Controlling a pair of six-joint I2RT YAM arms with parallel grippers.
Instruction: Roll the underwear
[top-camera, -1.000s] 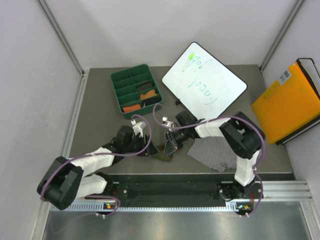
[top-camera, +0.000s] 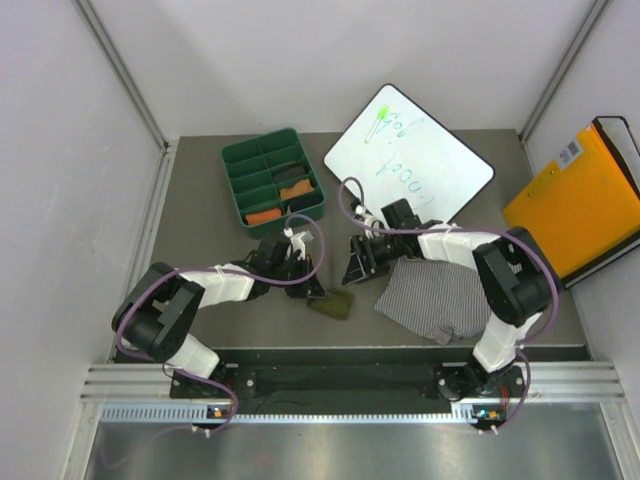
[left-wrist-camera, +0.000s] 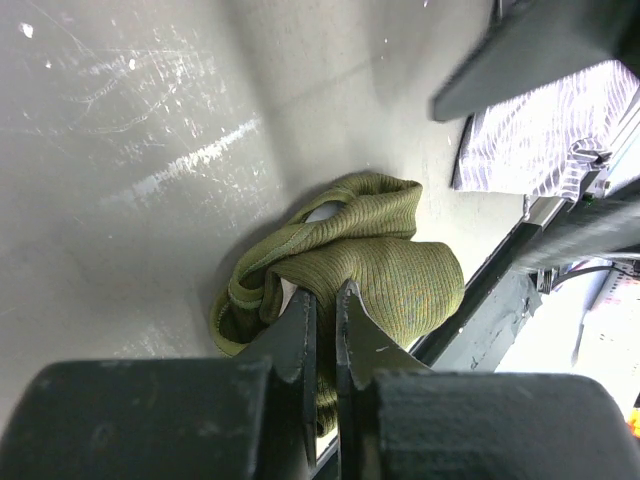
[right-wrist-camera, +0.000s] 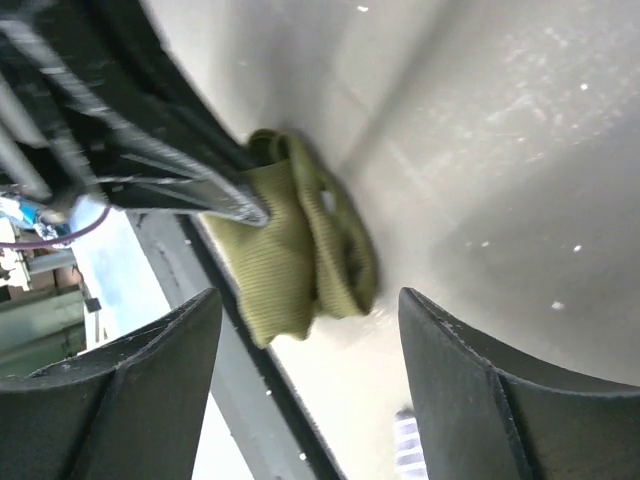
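Note:
The olive-green underwear (top-camera: 331, 306) lies folded into a small bundle near the table's front edge. My left gripper is shut on it, pinching its middle, with the folded cloth (left-wrist-camera: 415, 285) bulging out on both sides. To the right of the bundle and apart from it, my right gripper (top-camera: 356, 274) stands open. Between its spread fingers only bare table and cloth farther off appear. In the right wrist view the left gripper's fingers (right-wrist-camera: 215, 195) pinch the middle of the bundle (right-wrist-camera: 300, 255).
A striped grey cloth (top-camera: 435, 300) lies at the right. Behind, a green divided box (top-camera: 232, 155) holds several rolled items, beside a whiteboard (top-camera: 400, 150). An orange binder (top-camera: 575, 205) stands at the right edge. The table's left part is clear.
My left gripper has moved right over the underwear and shut on it. My right gripper, earlier at the bundle, has backed off to the right and away from the front edge.

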